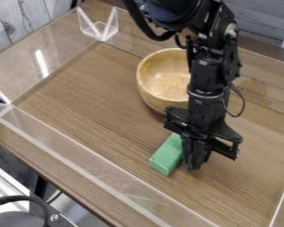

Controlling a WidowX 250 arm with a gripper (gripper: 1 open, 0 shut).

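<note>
The black arm reaches down from the top centre to the wooden table, its gripper [194, 152] low over the right end of a green block [166, 155]. The fingers look shut; whether they touch the block is unclear, as the gripper hides part of it.
A wooden bowl [154, 80] stands behind the arm, to its left. A clear plastic object [98, 25] is at the back left. The table [67, 106] is mostly bare on the left and front right. Black cables lie at the bottom left corner.
</note>
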